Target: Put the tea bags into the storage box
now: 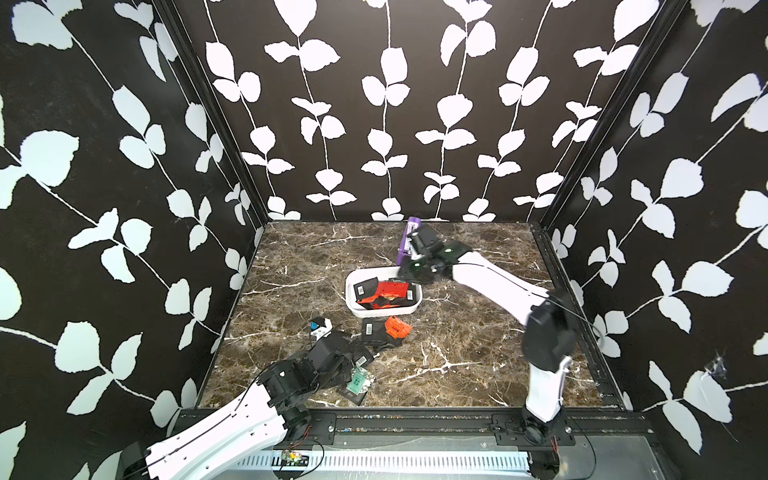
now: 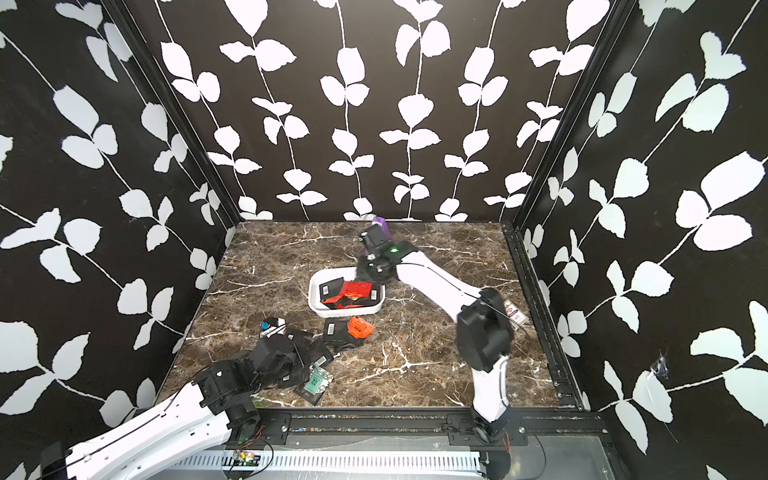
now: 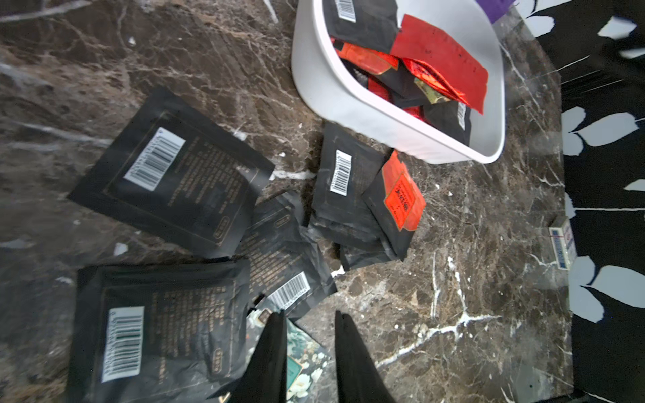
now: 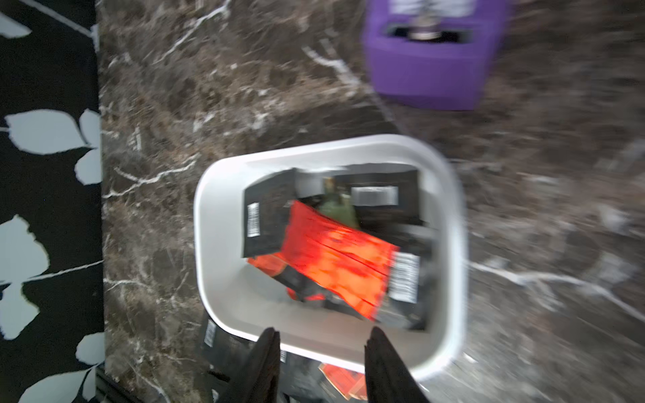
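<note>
The white storage box [image 4: 231,158] holds several black and red tea bags; a bright red bag [image 4: 336,255] lies on top of them. Above the box's right side hovers my right gripper, open, its fingers apart and empty. My left gripper is shut over the loose bags at the near left, with no bag visible between its fingertips. Beneath and ahead of it lie black tea bags [image 3: 181,174], a green-labelled bag [image 3: 295,366] and, against the box's near side, a small pile with an orange-labelled bag [image 3: 403,198] on it.
Behind the box stands a purple object [image 4: 430,74]. A small white packet [image 2: 514,313] lies at the table's right edge, close to the wall. The marble table [image 1: 472,352] is otherwise bare right of the box.
</note>
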